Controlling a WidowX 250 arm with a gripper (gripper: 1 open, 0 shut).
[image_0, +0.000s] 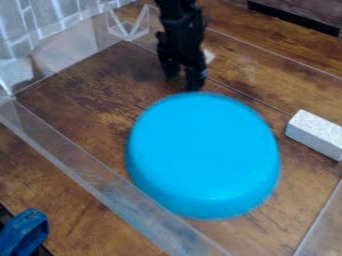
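Note:
My black gripper (183, 72) hangs down from the top centre, just behind a large blue dome-shaped lid or bowl (202, 154) lying on the wooden surface. The fingertips are dark and blurred, close to the blue object's back edge; whether they are open or shut is unclear.
A white speckled block (315, 134) lies at the right. Clear plastic walls (94, 180) bound the wooden area. A blue object (19, 236) sits at the bottom left outside the wall. The left part of the enclosed floor is bare.

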